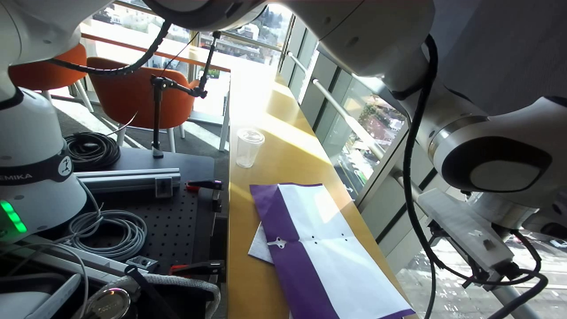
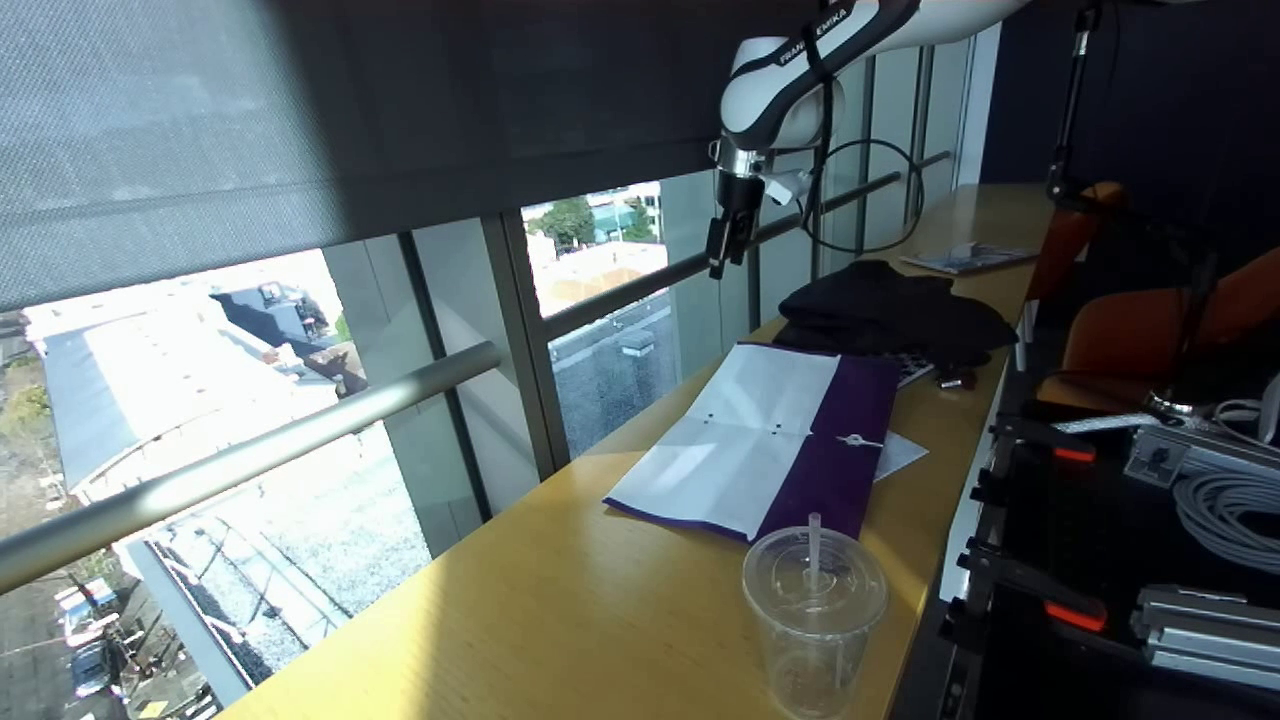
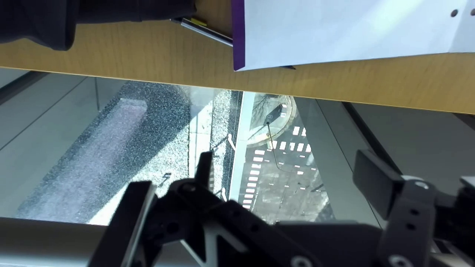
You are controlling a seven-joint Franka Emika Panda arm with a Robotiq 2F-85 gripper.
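Note:
My gripper is open with nothing between its fingers, and in the wrist view it faces the window and the street below. In exterior view 2 the gripper [image 2: 727, 252] hangs above the counter's window side, beyond the paper. A large purple and white sheet [image 1: 340, 255] lies creased on the wooden counter, with a smaller pale sheet [image 1: 260, 245] partly under it. A clear plastic cup [image 2: 816, 624] with lid and straw stands upright near the sheet's end, well apart from the gripper.
Dark cloth [image 2: 888, 312] lies on the counter past the sheet. A metal rail [image 2: 264, 444] runs along the windows beside the counter. The work table [image 1: 175, 223] carries coiled cables and clamps. Bare counter [image 2: 528, 612] shows by the cup.

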